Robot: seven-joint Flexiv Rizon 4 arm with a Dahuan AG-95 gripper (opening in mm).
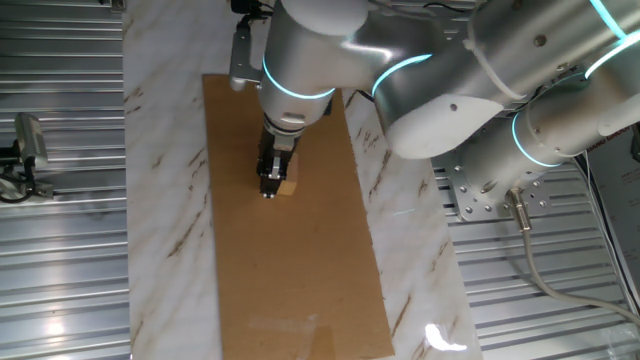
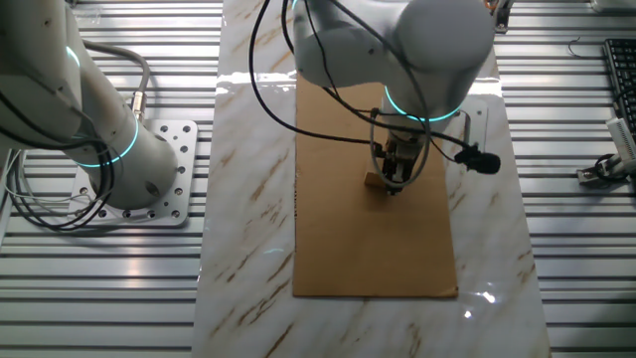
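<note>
In exterior view 1 my gripper points down over the upper part of a brown cardboard sheet. Just right of its fingers, partly hidden behind them, shows a small tan block. From the other side, in exterior view 2, the gripper is seen beside the same block, with a cable loop crossing in front. Whether the fingers touch the block or only stand beside it cannot be made out, nor can the gap between them.
A white marble-patterned tabletop surrounds the cardboard, which lies bare elsewhere. Black cables hang around the wrist. Slotted metal decking flanks the table, and a keyboard sits at the far right.
</note>
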